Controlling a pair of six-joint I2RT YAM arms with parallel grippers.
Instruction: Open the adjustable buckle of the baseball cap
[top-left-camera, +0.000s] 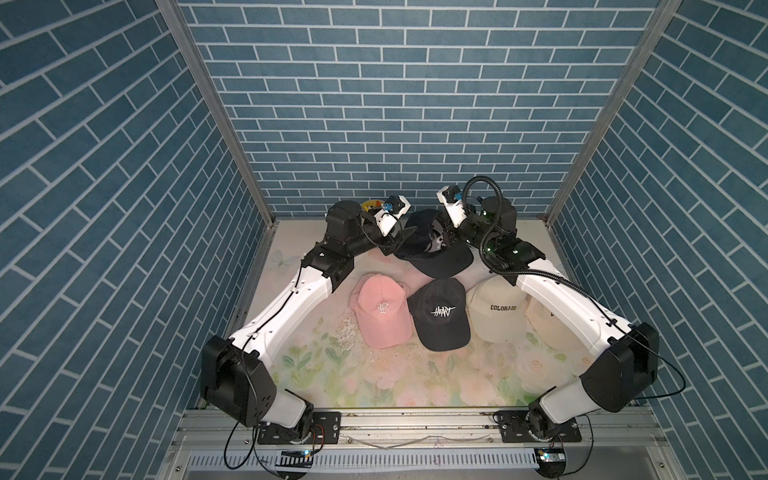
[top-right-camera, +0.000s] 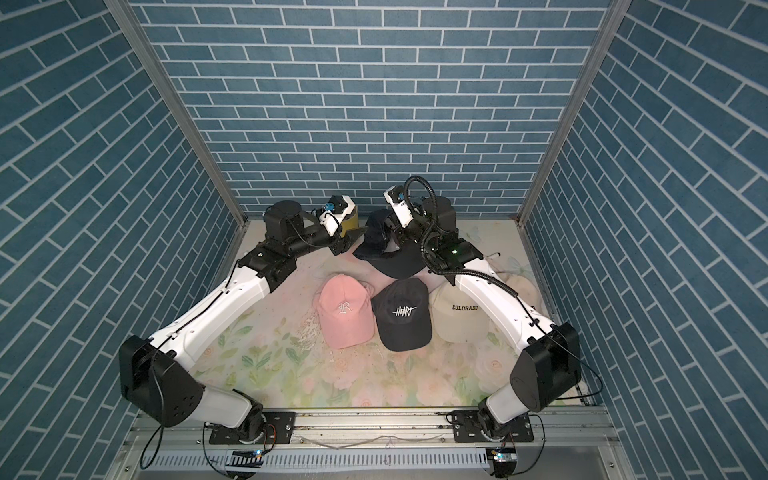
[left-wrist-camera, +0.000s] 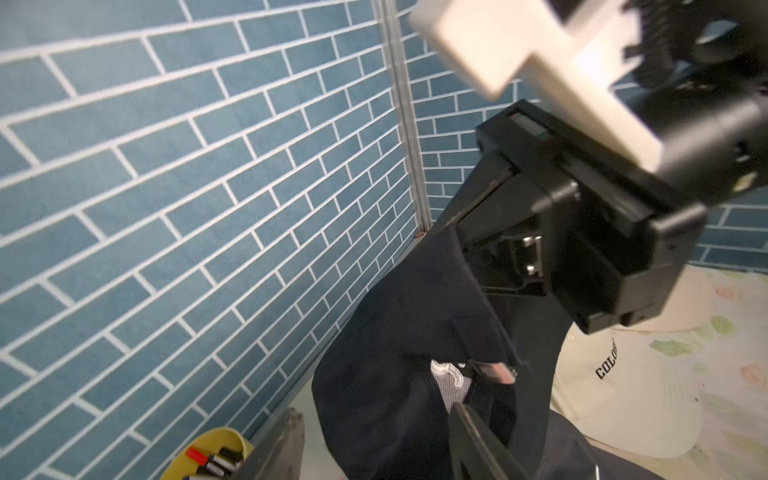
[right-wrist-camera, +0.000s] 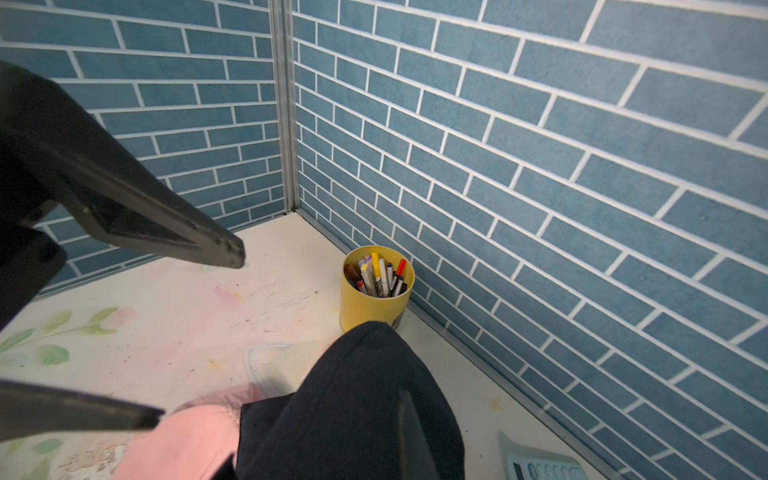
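Note:
A dark navy cap (top-left-camera: 432, 260) hangs between my grippers at the back middle. In the left wrist view its strap and buckle (left-wrist-camera: 492, 369) show beside a pale label (left-wrist-camera: 450, 382). My right gripper is shut at the cap's fabric; what lies between its fingers is hidden. My left gripper stands part open, its fingertips apart, just short of the cap near the buckle. In the right wrist view the cap (right-wrist-camera: 352, 400) fills the lower middle.
A pink cap (top-left-camera: 382, 320), a dark HEART cap (top-left-camera: 438, 328) and beige caps (top-left-camera: 496, 316) lie in a front row. A yellow pen cup (right-wrist-camera: 374, 308) stands at the back. Brick-pattern walls surround the table.

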